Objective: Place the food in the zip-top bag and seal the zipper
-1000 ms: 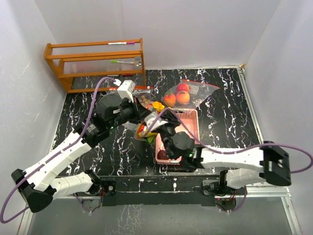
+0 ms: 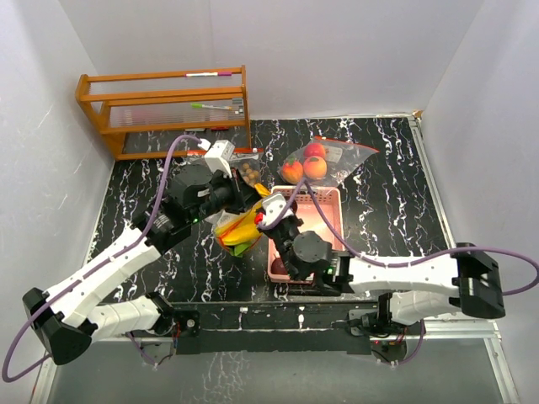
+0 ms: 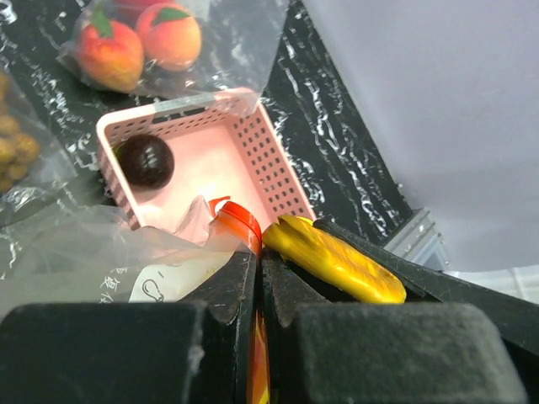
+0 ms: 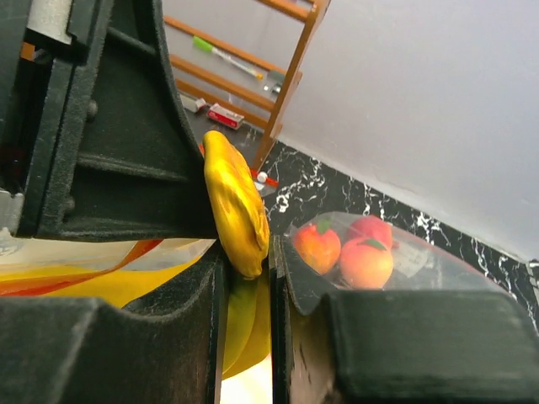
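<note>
My left gripper is shut on the rim of the zip top bag point(image 3: 101, 252), whose red zipper point(image 3: 236, 217) shows at its fingers. Yellow food point(image 2: 236, 231), banana-like, is inside the bag in the top view. My right gripper is just right of the left one, shut on a yellow banana-like item point(image 4: 236, 202) whose tip rises above its fingers, against the left gripper's black body. In the left wrist view that yellow tip point(image 3: 333, 257) lies right beside the bag's opening.
A pink basket point(image 3: 227, 168) with a dark round item point(image 3: 145, 160) sits to the right of the bag, under my right gripper. Bags of peaches point(image 2: 314, 164) and small round items point(image 3: 17, 147) lie at the back. A wooden rack point(image 2: 168, 97) stands back left; the table's right side is clear.
The left arm looks nearly still.
</note>
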